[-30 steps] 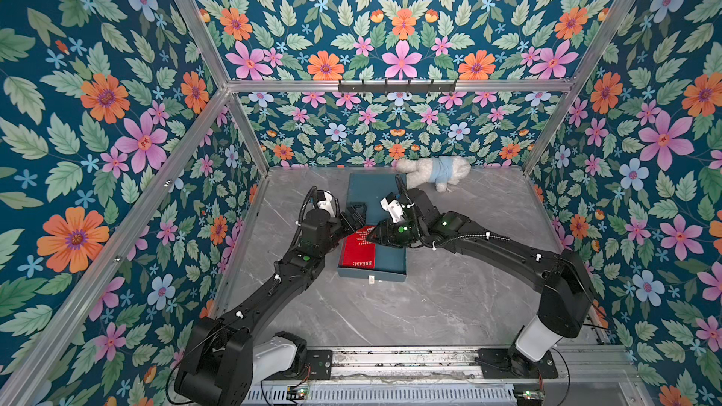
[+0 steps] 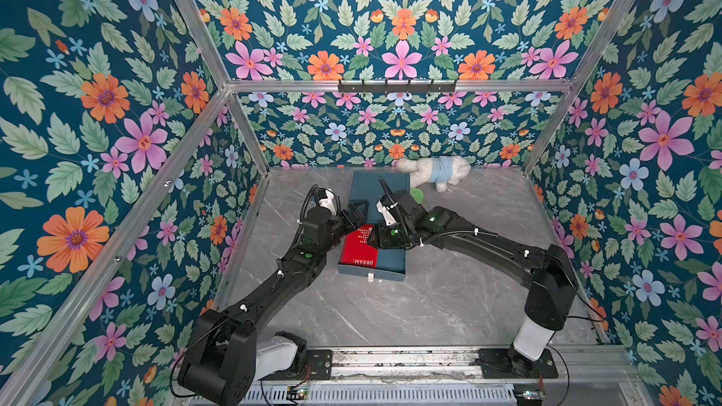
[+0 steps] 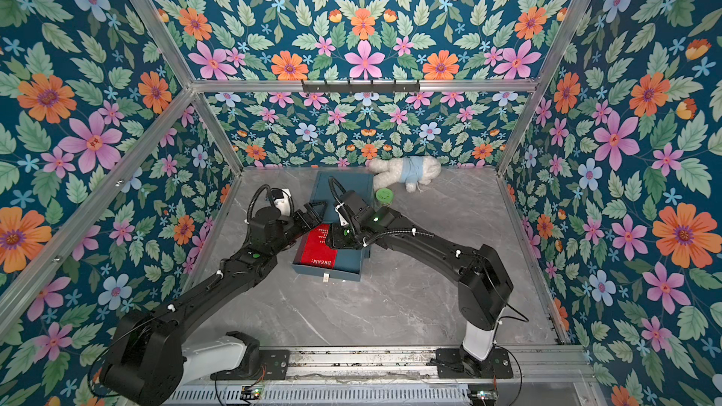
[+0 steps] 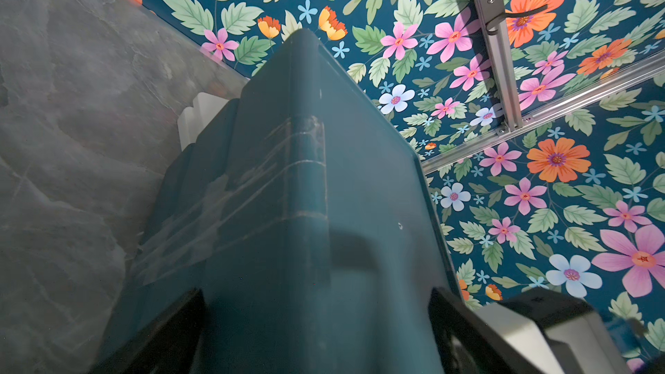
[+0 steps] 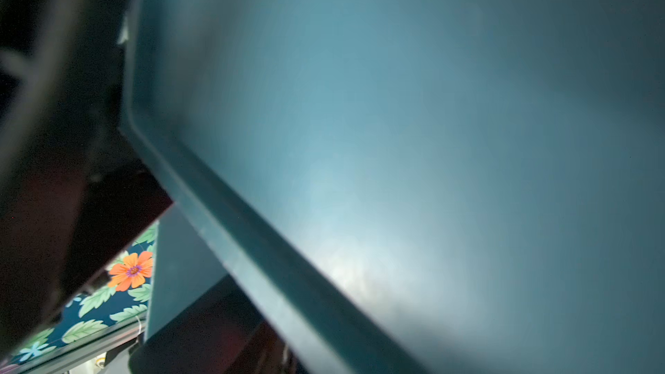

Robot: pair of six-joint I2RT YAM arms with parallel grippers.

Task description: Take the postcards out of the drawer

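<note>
A teal drawer is pulled out toward me from the teal box. Inside, on its left side, lies a red postcard marked "DREAM"; I cannot tell how many lie under it. My left gripper stands open with its fingers either side of the box's corner in the left wrist view. Over the drawer, at the postcard's upper right, is my right gripper. Its fingertips are hidden from above, and teal surface fills most of the right wrist view, so its grip on the card is not visible.
Behind the right arm a green round thing lies near a white plush toy with a blue shirt at the back wall. Both grippers are close together over the box. Grey tabletop is clear at the front and right.
The right gripper and forearm have turned and shifted slightly. The red postcard has stayed in about the same place in the drawer. The box's back has moved slightly right. The left arm looks nearly still.
</note>
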